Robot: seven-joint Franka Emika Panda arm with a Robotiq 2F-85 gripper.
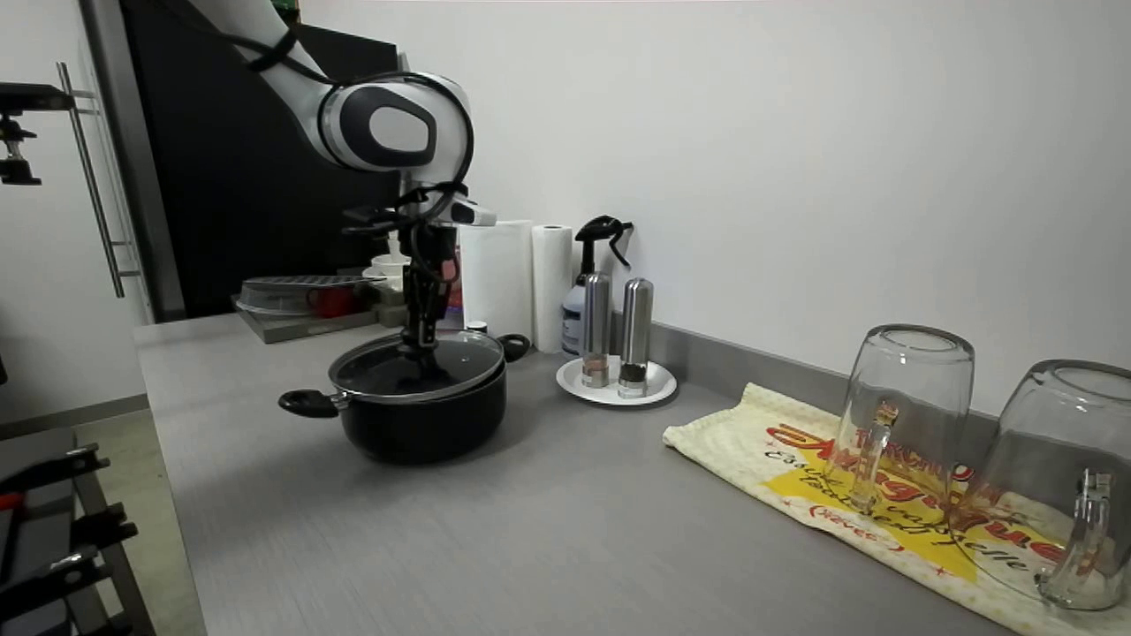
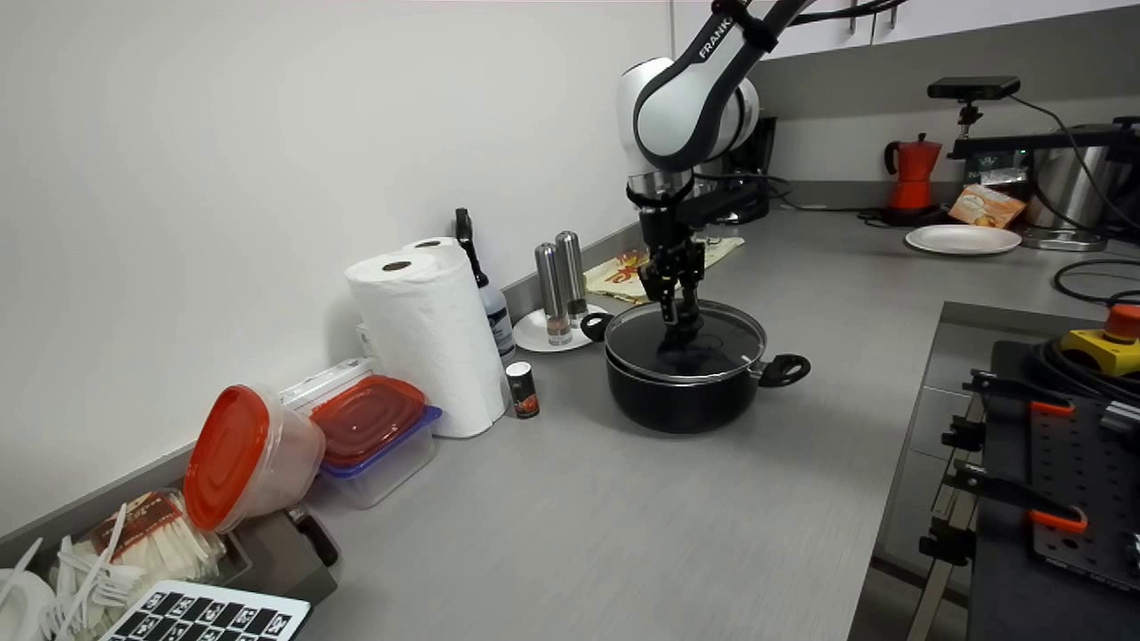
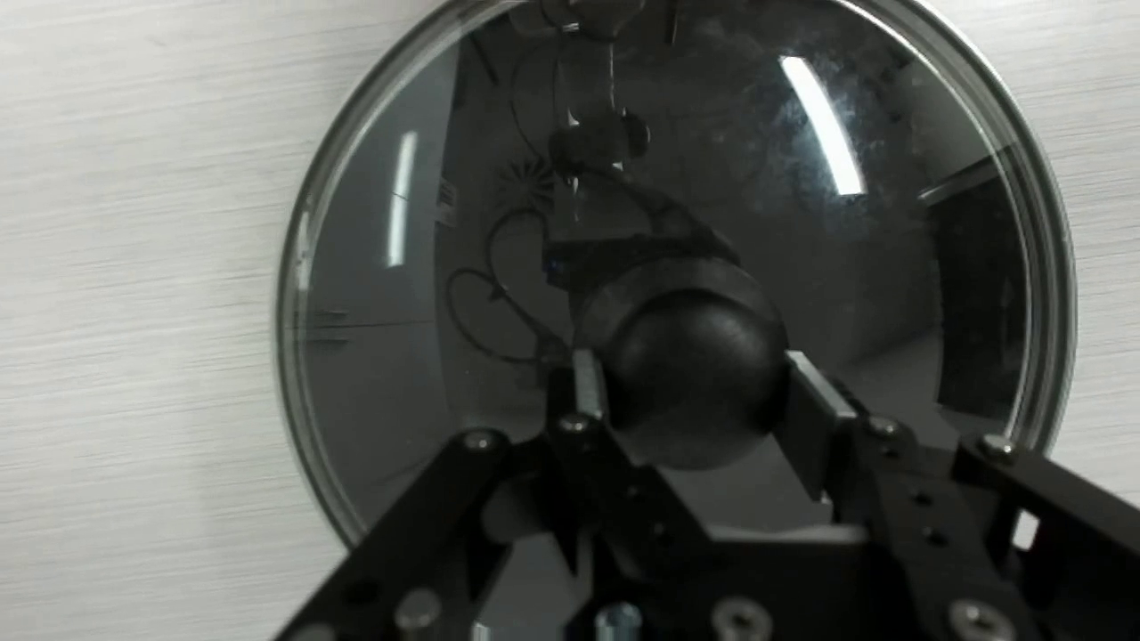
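A black pot [image 1: 424,429] with two side handles stands on the grey counter [image 2: 598,534]. Its round glass lid [image 3: 460,267], edged in metal, lies over the pot's mouth, set slightly off-centre toward the left in exterior view 1. Whether the lid rests fully on the rim or hangs just above it, I cannot tell. From above, my gripper is shut on the lid's black knob [image 3: 695,369], one finger pad [image 3: 590,383] on each side. The pot itself is hidden beneath the lid in the wrist view.
Two grinders stand on a white plate [image 1: 663,390] behind the pot, near a spray bottle [image 1: 573,313] and paper towel rolls [image 2: 422,331]. A small dark jar [image 2: 523,390] stands close by. Glass mugs [image 1: 912,424] rest on a cloth [image 1: 732,445]. The counter's front is clear.
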